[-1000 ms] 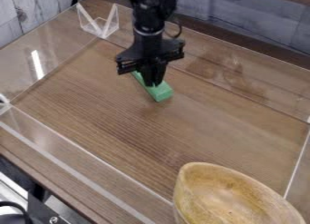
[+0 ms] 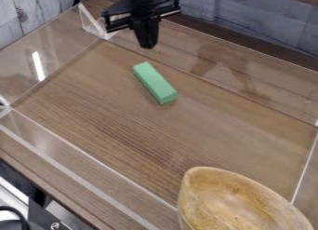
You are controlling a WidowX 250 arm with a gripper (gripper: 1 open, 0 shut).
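Note:
My black gripper [image 2: 149,36] is shut at the top centre of the camera view, with nothing seen between its fingers. A green block [image 2: 155,83] lies on the wooden table [image 2: 87,122] below it, apart from the gripper.
A tan bowl [image 2: 243,201] sits at the bottom right. A white-grey backdrop lines the back. Most of the table around the block is bare.
My gripper has moved from over the green block up and back, away from it. The block, partly hidden before, is now in full view.

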